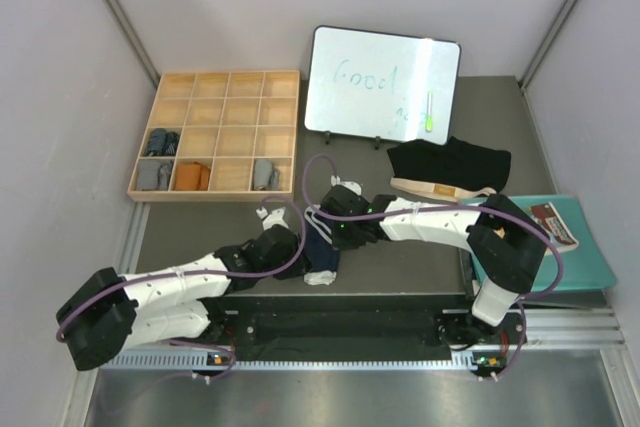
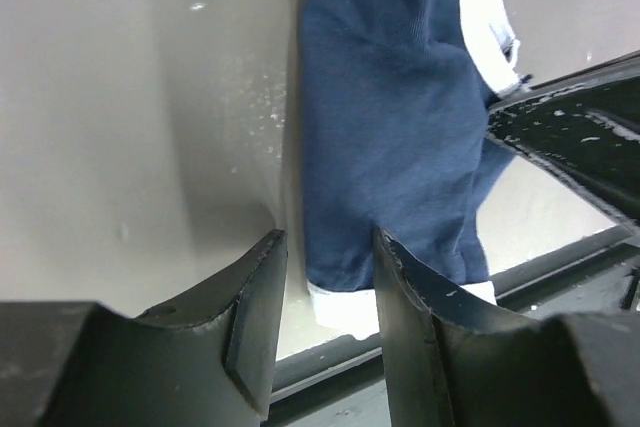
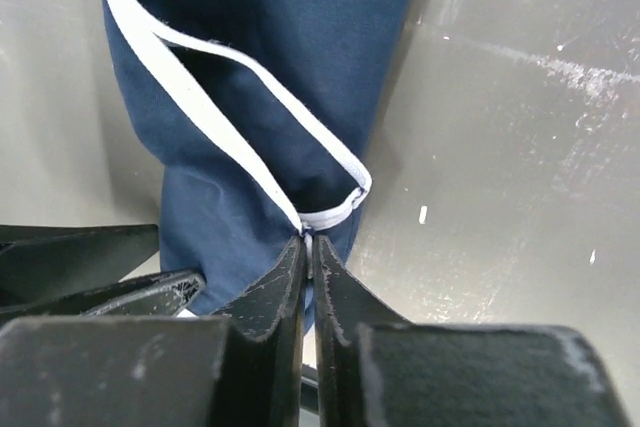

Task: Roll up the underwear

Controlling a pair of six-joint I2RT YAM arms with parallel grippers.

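The navy underwear (image 1: 322, 260), folded into a narrow strip, lies on the grey table between my two arms, with a white band at its near end. In the left wrist view my left gripper is partly open over the left edge of the cloth (image 2: 390, 137), one finger over the bare table and the other over the fabric. Nothing is held between those fingers. My right gripper is shut, its tips at the white trim (image 3: 215, 122); whether any fabric is pinched there is unclear. Both grippers are close together.
A wooden divided box (image 1: 215, 187) at the back left holds several rolled cloths. A whiteboard (image 1: 380, 84) stands behind. Black cloth (image 1: 450, 162) and a teal box (image 1: 580, 265) are on the right. Bare table lies left of the underwear.
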